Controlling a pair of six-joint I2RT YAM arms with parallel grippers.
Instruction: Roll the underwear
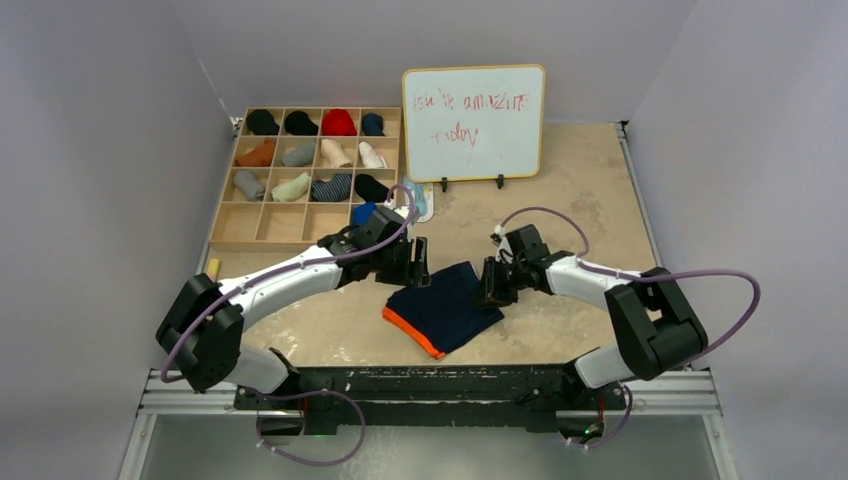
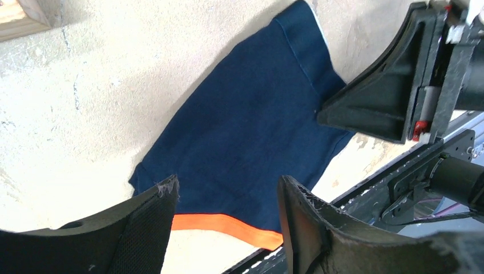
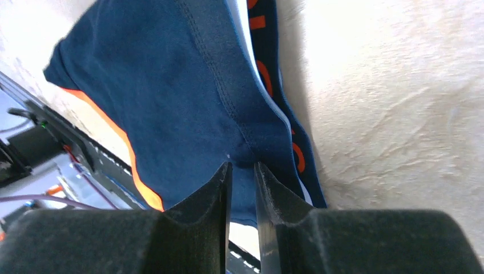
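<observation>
The navy underwear (image 1: pixel 440 312) lies flattened and folded on the table, its orange band along the lower left edge; in the right wrist view a seamed edge (image 3: pixel 240 103) runs along its right side. My left gripper (image 1: pixel 408 272) is open above the left upper part of the underwear, nothing between its fingers, as the left wrist view (image 2: pixel 227 194) also shows. My right gripper (image 1: pixel 490 285) is low over the right part of the underwear, its fingertips close together in the right wrist view (image 3: pixel 242 166); whether cloth is between them is unclear.
A wooden grid box (image 1: pixel 225 222) of rolled garments stands at back left. A whiteboard (image 1: pixel 472 140) stands at the back on the right of it. Bare table (image 1: pixel 590 210) is free at the right. The front table edge is just below the underwear.
</observation>
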